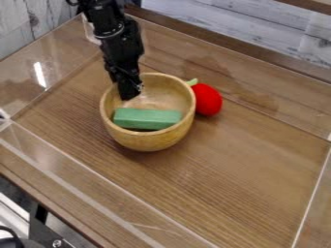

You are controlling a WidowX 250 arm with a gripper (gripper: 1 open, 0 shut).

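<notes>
A wooden bowl (175, 139) sits left of centre on the table, holding a green block (147, 117). My black gripper (127, 89) reaches down from the top to the bowl's back-left rim, its fingertips at the rim and appearing shut on it; the exact contact is small and dark. A red tomato-like object (208, 100) with a green stem lies just right of the bowl.
The wooden table (258, 174) is clear to the right and in front. Its left edge and a pale wall stand at the upper left.
</notes>
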